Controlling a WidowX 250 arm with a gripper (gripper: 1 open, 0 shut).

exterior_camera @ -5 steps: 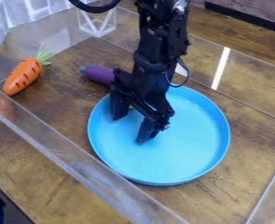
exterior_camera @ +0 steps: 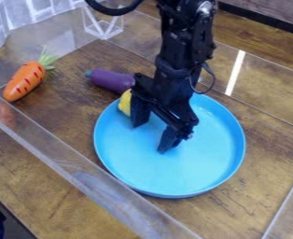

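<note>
A black gripper [exterior_camera: 154, 119] reaches down from the top over a blue plate [exterior_camera: 168, 173], its fingers low at the plate's back left. Just behind them, partly hidden, lies a yellow object [exterior_camera: 129, 103]. Whether the fingers are shut on it cannot be told. A purple eggplant [exterior_camera: 109, 80] lies on the wood behind the plate at the left. An orange carrot toy [exterior_camera: 27, 78] with green leaves lies farther left.
The wooden table [exterior_camera: 261, 112] is bare to the right. A clear plastic edge runs along the left and front, and a clear-walled corner stands at the back left.
The gripper has shifted slightly, and more of the yellow object now shows at the plate's back left. The eggplant, carrot and plate look unmoved.
</note>
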